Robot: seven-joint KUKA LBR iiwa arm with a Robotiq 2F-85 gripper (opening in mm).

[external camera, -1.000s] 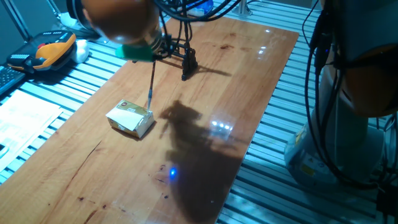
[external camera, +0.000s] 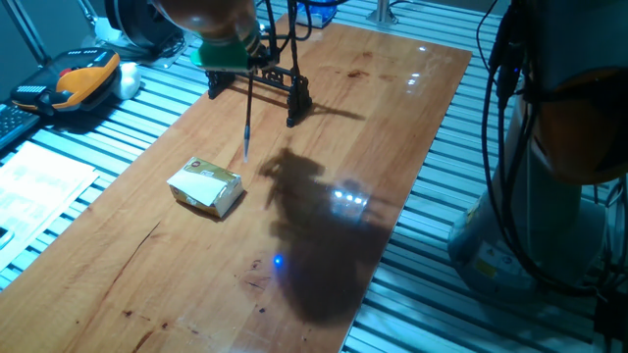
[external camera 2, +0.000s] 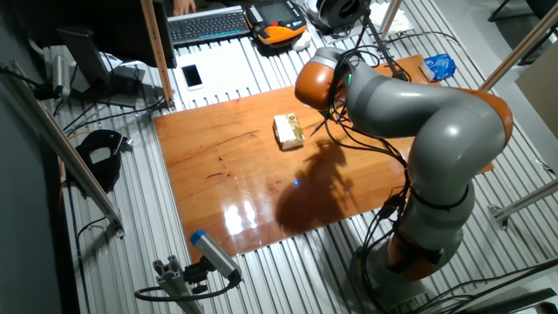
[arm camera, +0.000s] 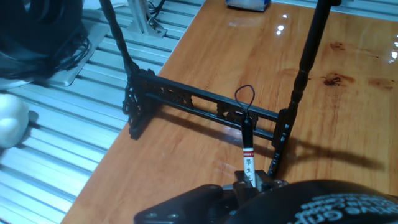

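Note:
A slim writing brush (arm camera: 248,155) with a dark upper end, a red-and-white band and a thin hanging loop (arm camera: 245,94) stands in my gripper, which is shut on its shaft. In exterior view 1 the brush (external camera: 247,132) hangs tip down above the wooden board, close to the box. Behind it stands a black carved rack (arm camera: 205,104) with two uprights; its top bar is outside the wrist view. The loop appears in front of the rack's lower rail, and I cannot tell the distance between them.
A small white-and-yellow box (external camera: 205,186) lies on the wooden board (external camera: 128,275). A blue packet (external camera 2: 438,67) is at the board's far end. An orange-and-black device (external camera: 67,80) and papers (external camera: 39,201) lie to the left. The board's near part is clear.
Over the last second the arm has shifted toward the rack, carrying the brush rightward, away from the box in exterior view 1. During the last second it has moved only slightly.

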